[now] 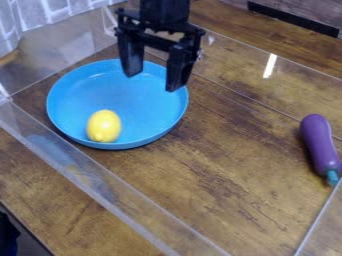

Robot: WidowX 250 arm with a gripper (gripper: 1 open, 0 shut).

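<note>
My black gripper (pixel 155 62) hangs over the back part of a blue bowl (pixel 147 125), its two fingers spread apart with nothing between them. A yellow egg-shaped object (pixel 104 126) lies in the front left of the bowl. A purple eggplant-like object (pixel 319 143) with a teal tip lies apart at the right edge of the camera view.
The wooden table (pixel 227 190) is mostly bare in the front and on the right. Clear plastic edges run along the left and lower right of the work area.
</note>
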